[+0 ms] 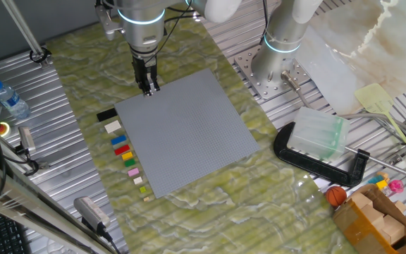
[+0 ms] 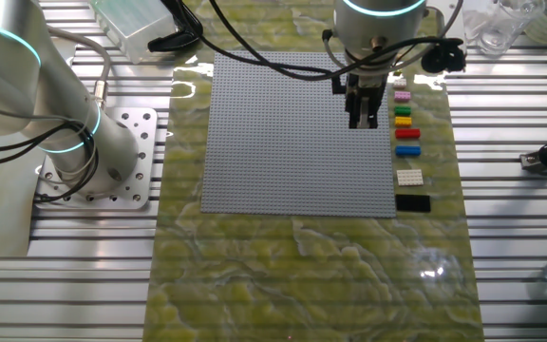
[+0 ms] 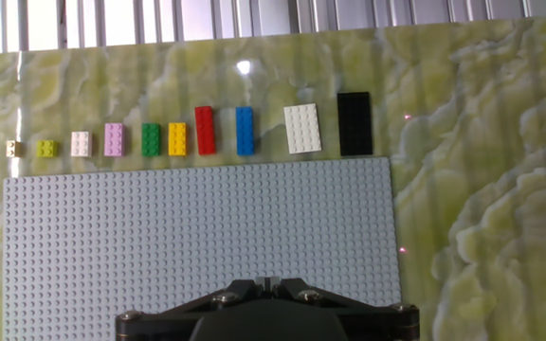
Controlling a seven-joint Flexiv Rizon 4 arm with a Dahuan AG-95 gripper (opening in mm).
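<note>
My gripper (image 1: 151,90) hangs fingers-down over the grey studded baseplate (image 1: 189,134), near one corner in exterior view 1. The black fingertips look close together in the wrist view, and I cannot tell whether they are fully shut; no brick shows between them. Beside the plate, apart from it, a row of bricks runs in the wrist view: tan (image 3: 13,149), lime (image 3: 47,149), pale pink (image 3: 81,144), pink-purple (image 3: 114,139), green (image 3: 151,139), yellow (image 3: 177,139), red (image 3: 205,131), blue (image 3: 245,131), white (image 3: 302,129) and black (image 3: 354,123). The plate's visible surface is bare.
The green marbled mat (image 2: 292,275) is free around the plate except for the row of bricks. To the right in exterior view 1 stand a clear box (image 1: 318,132), a black clamp (image 1: 323,169), a small orange ball (image 1: 335,195) and a cardboard box (image 1: 361,229). A water bottle (image 1: 9,99) stands far left.
</note>
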